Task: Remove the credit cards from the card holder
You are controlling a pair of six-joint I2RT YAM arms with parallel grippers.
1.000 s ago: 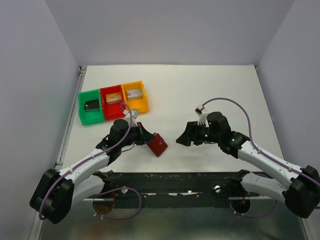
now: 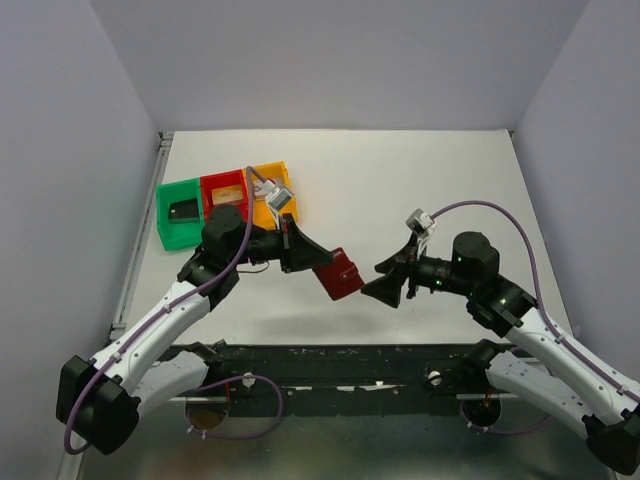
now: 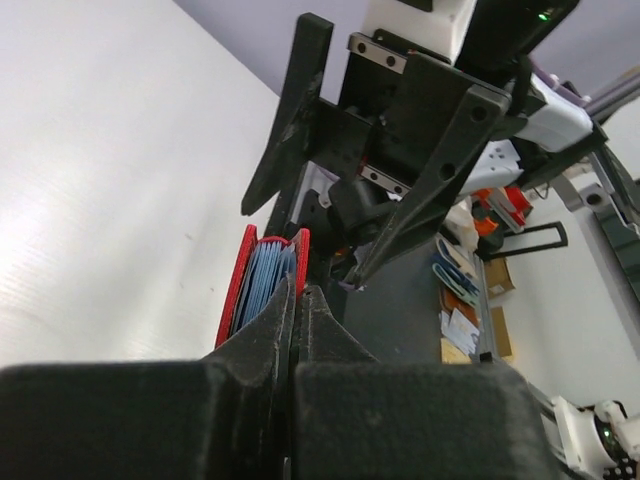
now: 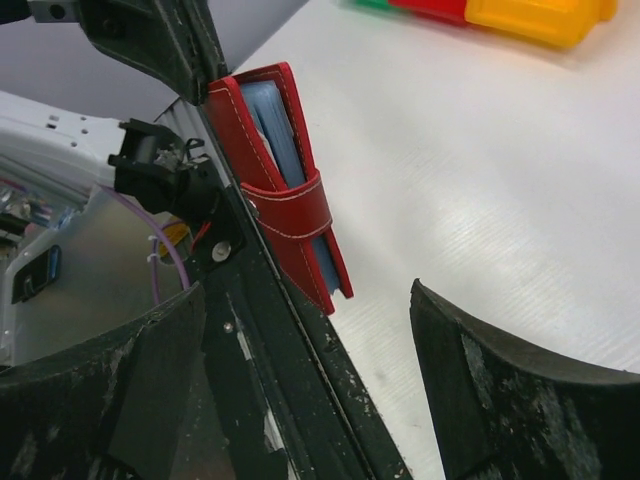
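Note:
My left gripper is shut on a red card holder, raised over the table. In the left wrist view the holder has its open top toward the camera's upper side, with a stack of cards inside. In the right wrist view a strap crosses the holder and blue cards show within it. My right gripper faces the holder from the right, close by, its fingers apart with nothing between them.
Green, red and yellow trays stand at the back left of the white table. The back right is clear. The table's dark front edge lies below both grippers.
Both arms have risen since a second ago. The card holder has moved up and rightward with my left gripper, and my right gripper has come nearer to it.

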